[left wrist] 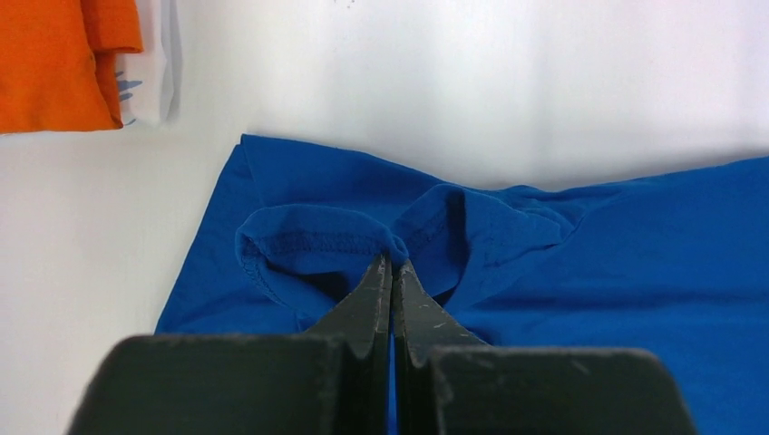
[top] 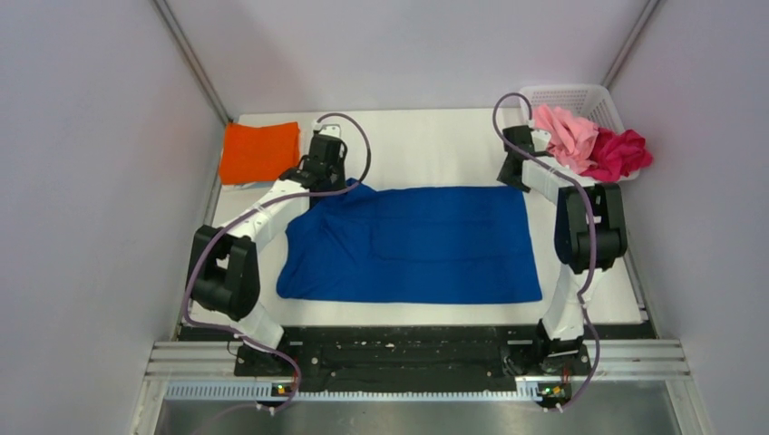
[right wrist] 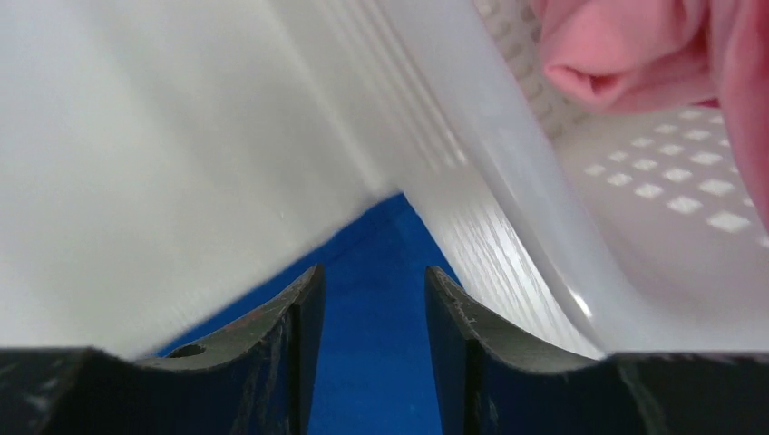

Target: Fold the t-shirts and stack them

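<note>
Spread over the table is the blue t-shirt [top: 444, 231], with its far left part bunched and creased. My left gripper is shut on a raised fold of that blue cloth, which gathers at its tips in the left wrist view. Over the shirt's far right corner, my right gripper stands open, with the blue cloth showing below and between its fingers and no grip on it. A folded orange t-shirt [top: 260, 152] lies at the far left, with white cloth [left wrist: 150, 77] under it.
A white basket [top: 567, 93] at the far right holds a light pink cloth [top: 564, 138] and a dark pink cloth [top: 620, 154]. Its side is close beside my right gripper. Bare white table [top: 426, 145] runs along the back between the two arms.
</note>
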